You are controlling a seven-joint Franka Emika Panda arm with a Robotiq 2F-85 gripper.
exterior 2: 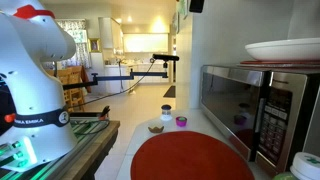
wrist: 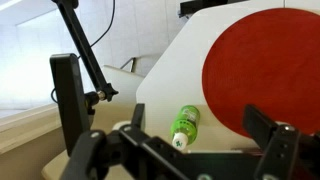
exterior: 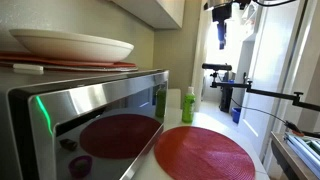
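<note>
The nearest object to my gripper is a green bottle with a white cap (wrist: 186, 127). In the wrist view it shows between my open fingers, and nothing is gripped. Exterior view 1 has the green bottle (exterior: 188, 105) upright on the counter beyond the red round mat (exterior: 204, 153). There my gripper (exterior: 221, 38) hangs high above the counter at the upper right, well clear of the bottle. The mat (wrist: 272, 70) also lies to the right in the wrist view.
A microwave (exterior 2: 255, 108) lines one side of the counter, a white bowl (exterior 2: 284, 50) on top. A small jar (exterior 2: 167, 111), a pink item (exterior 2: 181, 121) and a brownish item (exterior 2: 155, 128) stand past the mat. A white-and-green lid (exterior 2: 306, 164) shows at lower right. The mat is bare.
</note>
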